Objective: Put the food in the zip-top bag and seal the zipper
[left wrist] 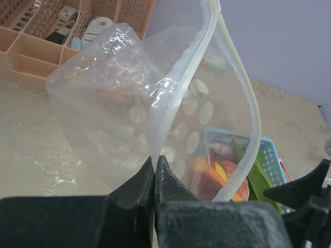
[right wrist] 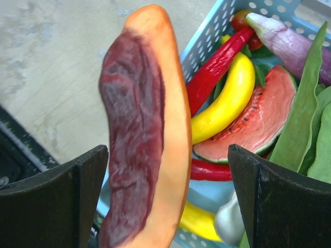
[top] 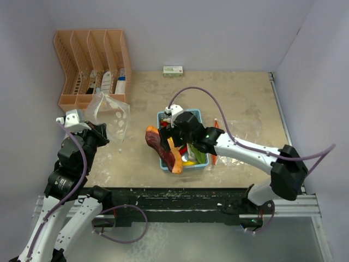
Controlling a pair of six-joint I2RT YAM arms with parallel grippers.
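My left gripper [top: 103,136] is shut on the rim of the clear zip top bag [left wrist: 119,98], which hangs up from its fingertips with its mouth spread and nothing visible inside. Over the blue basket [top: 203,164], my right gripper stands open. Below and between its fingers in the right wrist view is a long piece of meat [right wrist: 132,124] with an orange edge, slanting across the basket's left side and partly past the rim. Play food fills the basket: a yellow banana-shaped piece [right wrist: 230,98], a watermelon slice [right wrist: 266,119], a red chili [right wrist: 217,72], an eggplant [right wrist: 284,46] and green pods [right wrist: 302,119].
A tan divided rack [top: 92,65] stands at the back left, and a small box [top: 173,71] sits by the back wall. Clear bags [top: 237,147] with an orange-red strip lie flat right of the basket. Bare table shows between the held bag and basket.
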